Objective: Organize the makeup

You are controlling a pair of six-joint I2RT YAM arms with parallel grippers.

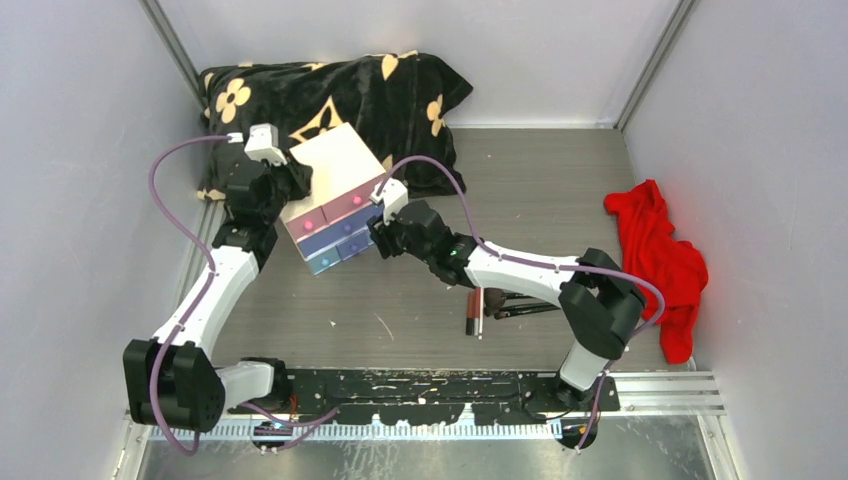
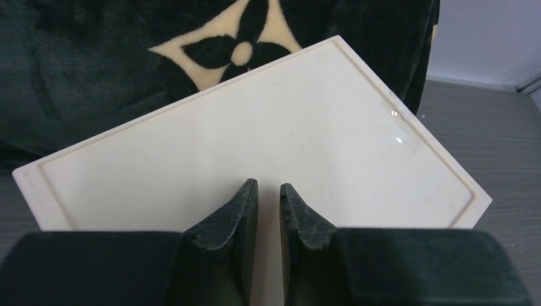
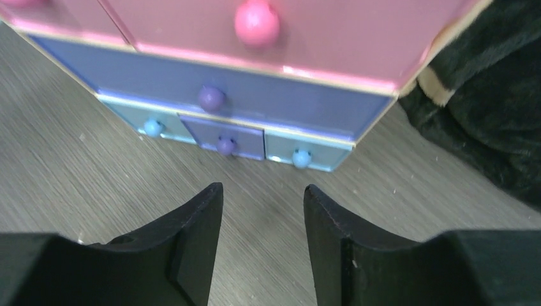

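Observation:
The drawer cabinet [image 1: 335, 165] stands at an angle, its pink, blue and light-blue fronts toward the table's front. In the right wrist view, the wide blue drawer [image 3: 281, 95] is flush with its neighbours. My right gripper is open just off the drawer fronts, with bare table between its fingers. Over the cream cabinet top [image 2: 274, 121], my left gripper has a narrow gap between its fingers and nothing in it; whether it touches the top I cannot tell. Pencil-like sticks [image 1: 471, 312] and makeup brushes [image 1: 530, 310] lie below the right arm, partly covered.
A black patterned cushion [image 1: 435, 85] rests behind the cabinet. A red cloth [image 1: 655, 260] is crumpled at the right wall. The table [image 1: 540, 190] is clear at the back right and front left.

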